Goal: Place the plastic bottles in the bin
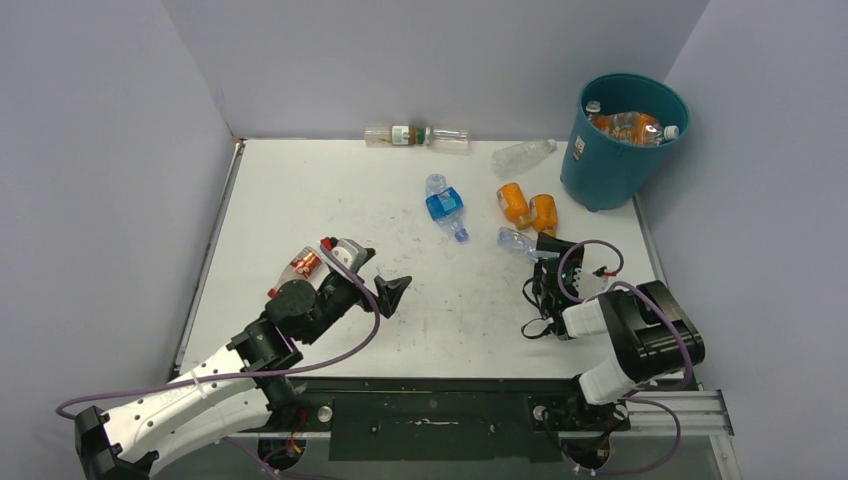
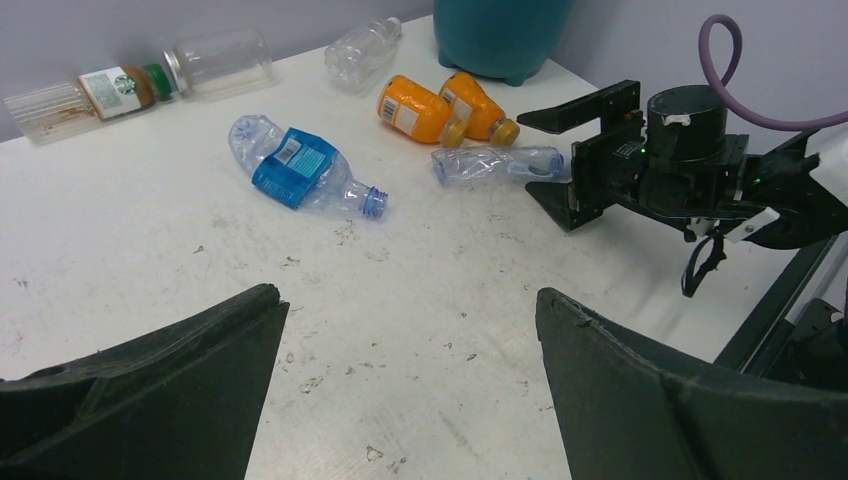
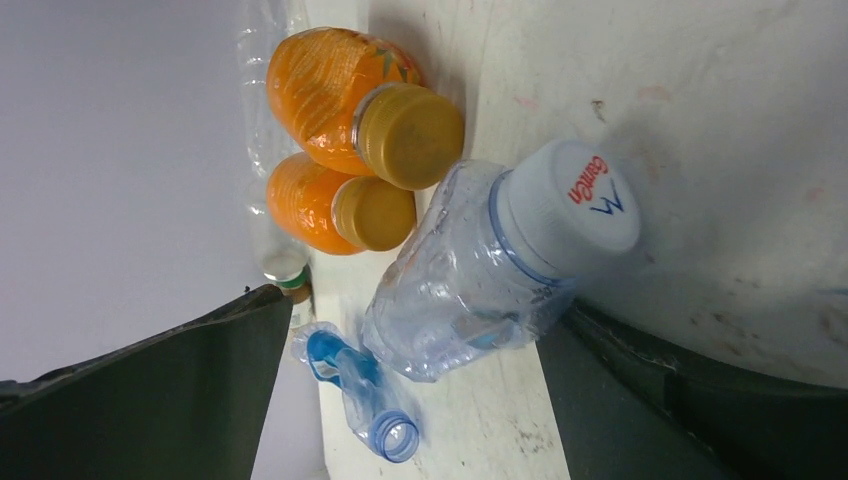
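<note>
My right gripper is open around the white-capped end of a small clear bottle, which lies on the table. Two orange bottles lie just behind it, with a blue-labelled bottle left of them. A clear bottle and two jar-like bottles lie along the back. My left gripper stands open and empty at the left, beside a red-labelled bottle. The teal bin at back right holds several bottles.
The white table is clear in the middle and front. Grey walls enclose the back and sides, and the right one is close behind the bin.
</note>
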